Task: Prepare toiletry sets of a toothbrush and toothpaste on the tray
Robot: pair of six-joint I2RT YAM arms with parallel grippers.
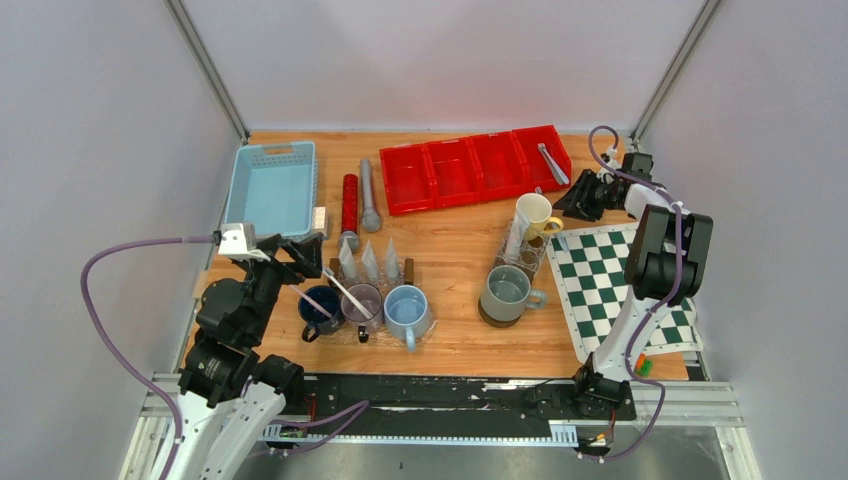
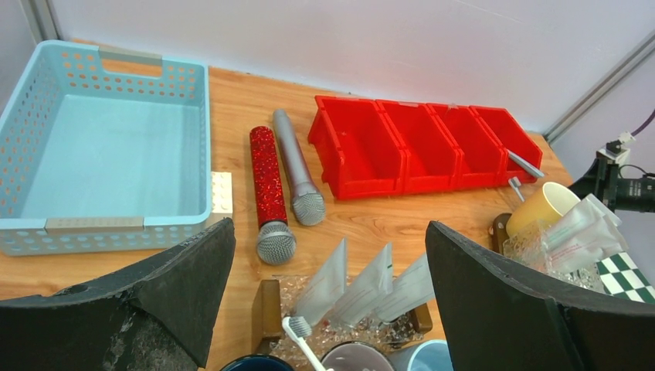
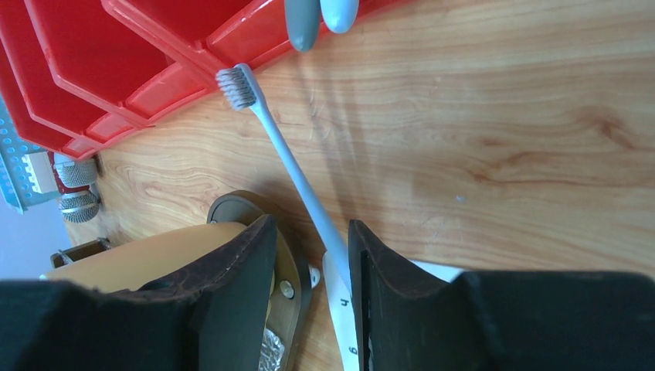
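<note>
The red divided tray point(image 1: 450, 170) holds grey-blue items in its right compartment. In the right wrist view, a light blue toothbrush point(image 3: 297, 174) lies on the wood, bristles by the tray's edge. My right gripper is over its handle, fingers parted with nothing clearly held. My left gripper stands open above the cups on the left. A white toothbrush point(image 2: 305, 340) rests in a cup; toothpaste-like white tubes point(image 2: 363, 294) stand in a clear holder behind the cups. More tubes point(image 1: 518, 238) lie in a rack beside the yellow mug point(image 1: 533, 208).
A blue basket point(image 1: 270, 190) and two microphones point(image 1: 367, 190) occupy the back left. A grey mug point(image 1: 505, 295) stands front centre-right. A checkered board point(image 1: 610, 290) covers the right. Bare wood lies in the middle.
</note>
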